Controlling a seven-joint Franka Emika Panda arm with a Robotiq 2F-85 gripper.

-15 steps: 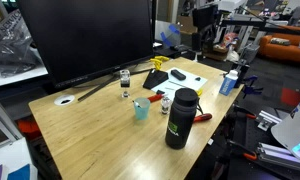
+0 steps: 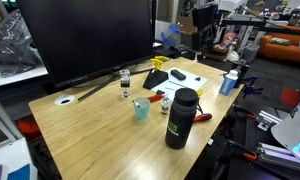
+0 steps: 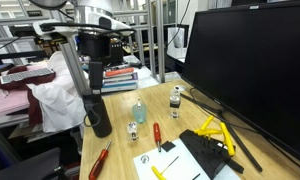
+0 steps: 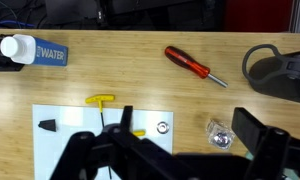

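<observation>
Seen from the wrist view, my gripper stands open high over the table, its dark fingers (image 4: 83,148) far apart and nothing held. A red and black screwdriver (image 4: 190,64) lies ahead of the fingers. The white sheet (image 4: 62,149) is under the left side, bearing a yellow tool (image 4: 100,99) at its edge and a small dark piece (image 4: 48,125). Toward the right are a small clear-and-white object (image 4: 220,134) and a black bottle (image 4: 280,70). A labelled water bottle (image 4: 52,52) is at the upper left.
In exterior view 1, a teal cup (image 2: 141,109) and a small white container (image 2: 125,83) stand near the tall black bottle (image 2: 180,122). A large black monitor (image 2: 95,40) lines the back. The left of the wooden table (image 2: 85,140) is mostly clear.
</observation>
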